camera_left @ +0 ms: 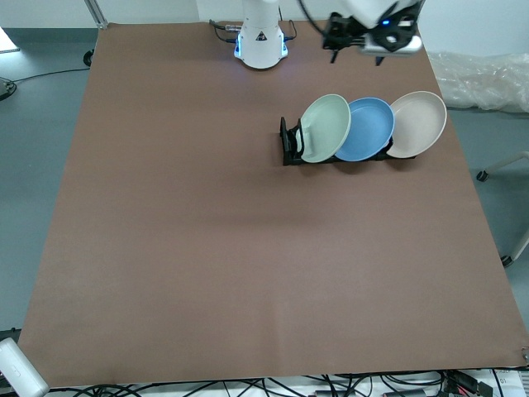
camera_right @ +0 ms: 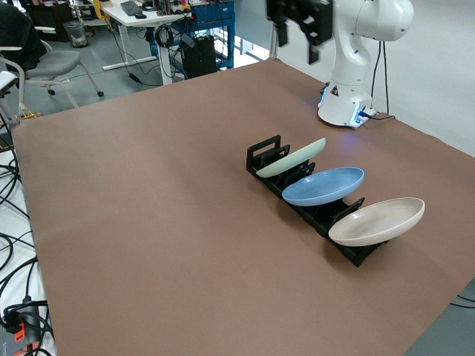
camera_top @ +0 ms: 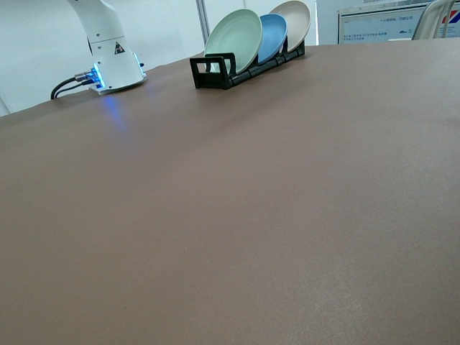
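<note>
A black dish rack (camera_left: 291, 145) stands at the back right of the brown table, holding a mint green plate (camera_left: 324, 126), a blue plate (camera_left: 364, 129) and a cream plate (camera_left: 417, 124) in a row. In the right view the rack (camera_right: 263, 152) runs diagonally, with the cream plate (camera_right: 376, 221) nearest that camera. My gripper (camera_left: 356, 56) hangs high at the back, above and behind the rack, its two black fingers apart with nothing seen between them. It is at the top edge of the right view (camera_right: 298, 44) and out of the top view.
My white arm base (camera_left: 260, 45) stands at the back edge with cables beside it. The rest of the brown tabletop (camera_left: 264, 256) is bare. Cables and equipment lie along the front edge, off the tabletop.
</note>
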